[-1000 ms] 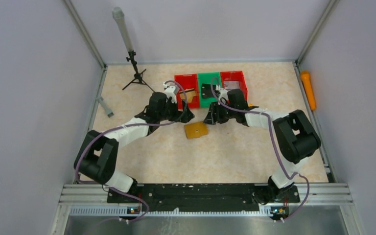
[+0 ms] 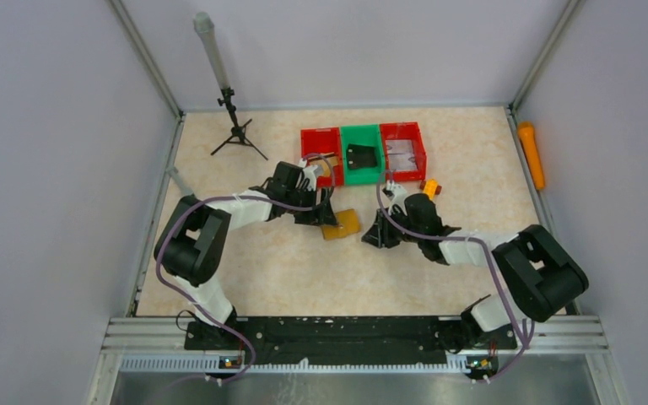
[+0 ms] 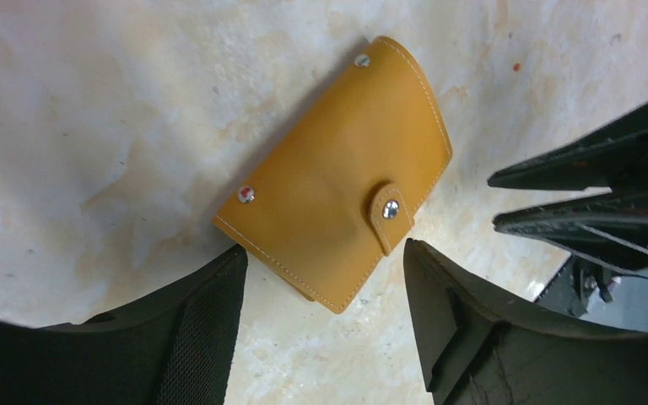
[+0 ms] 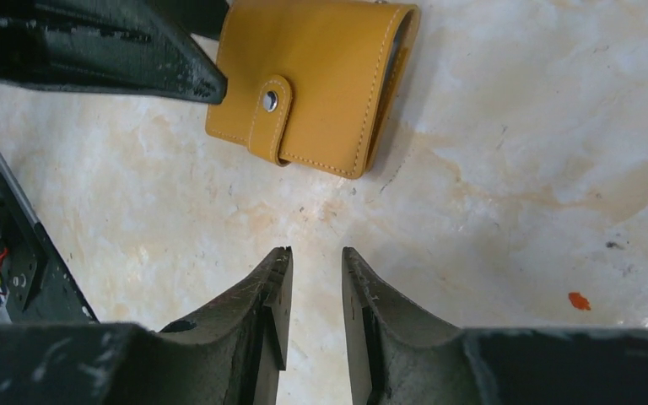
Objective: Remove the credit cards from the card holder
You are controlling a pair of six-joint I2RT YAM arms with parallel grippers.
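An orange-brown leather card holder (image 2: 346, 224) lies on the table between the two grippers. Its strap (image 3: 390, 218) is snapped down, and no cards show; a dark slit runs along one side edge (image 4: 395, 72) of the holder. My left gripper is open, its fingertips to either side of the holder's near end. Seen from the right wrist, my left gripper's dark fingers (image 4: 110, 51) cover part of the holder. To the holder's right, apart from it, my right gripper is part open above bare table, nothing between its fingers.
Behind the grippers stand a red bin (image 2: 321, 135), a green bin (image 2: 361, 173) and another red bin (image 2: 401, 131), with items inside. A tripod (image 2: 236, 135) stands at the back left. The table in front is clear.
The left gripper has come forward and slightly right, onto the holder's left end, and the holder sits slightly farther right. The right gripper has moved forward.
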